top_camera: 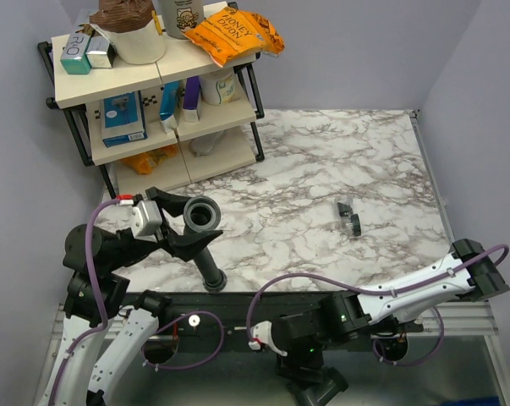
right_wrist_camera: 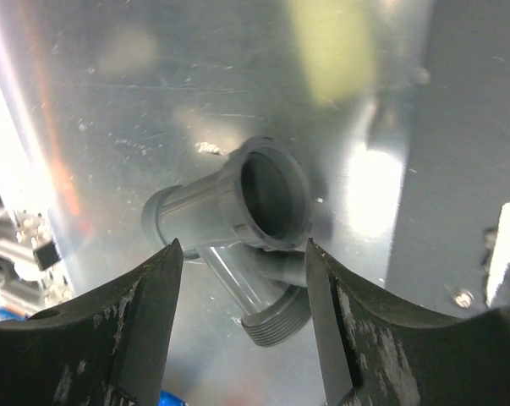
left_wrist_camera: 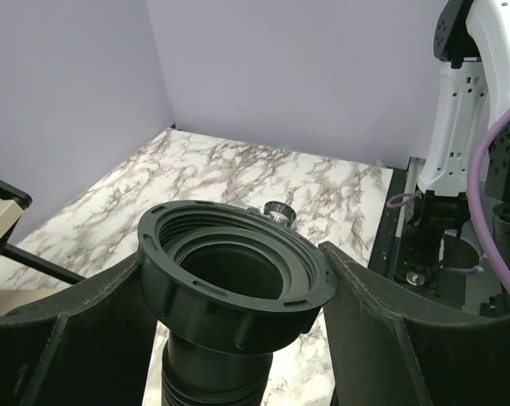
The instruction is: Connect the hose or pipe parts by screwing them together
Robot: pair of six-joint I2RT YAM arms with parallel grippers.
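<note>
In the left wrist view, a dark ribbed hose (left_wrist_camera: pixel 216 364) stands upright with its threaded collar (left_wrist_camera: pixel 238 326) between my left gripper's fingers, which press against both sides. The top view shows my left gripper (top_camera: pixel 205 217) around the collar, the hose hanging down from it toward the table's front edge. A grey Y-shaped pipe fitting (right_wrist_camera: pixel 195 216) lies in the metal basin in the right wrist view, one round mouth tilted up. My right gripper is open above it, fingers apart, nothing gripped.
The metal basin (top_camera: pixel 238 376) lies in front of the marble table (top_camera: pixel 322 161). A small dark fitting (top_camera: pixel 352 222) sits on the table at right. A shelf (top_camera: pixel 111 83) with packages stands back left. Purple tubing runs along both arms.
</note>
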